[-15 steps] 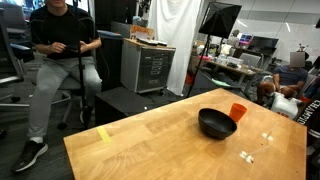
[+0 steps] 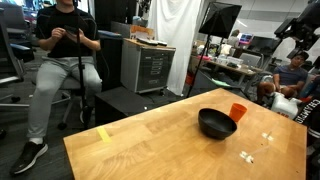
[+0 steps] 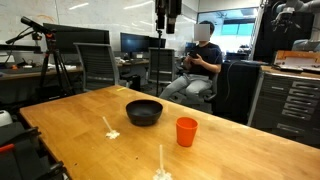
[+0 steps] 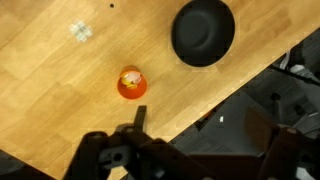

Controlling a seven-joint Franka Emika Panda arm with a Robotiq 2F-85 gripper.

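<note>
My gripper is open high above the table, its fingers spread wide at the bottom of the wrist view with nothing between them. At the top of exterior view 2 it hangs over the table (image 3: 90,150), clear of everything. An orange-red cup (image 3: 187,132) stands upright on the wood. From above, something small and pale shows inside the cup (image 4: 131,80). A round black bowl (image 2: 217,124) sits close to the cup, apart from it; seen from above, the bowl (image 4: 203,32) looks empty.
Two small pale items lie on the table, a nearer one (image 3: 162,165) and one toward the left (image 3: 110,129); what they are is unclear. Much of the tabletop (image 2: 150,150) is bare. Two seated people are beyond the table edge.
In exterior view 1 my dark arm and gripper have come further into view at the upper right, moving left and down. Cup and bowl have stayed put.
</note>
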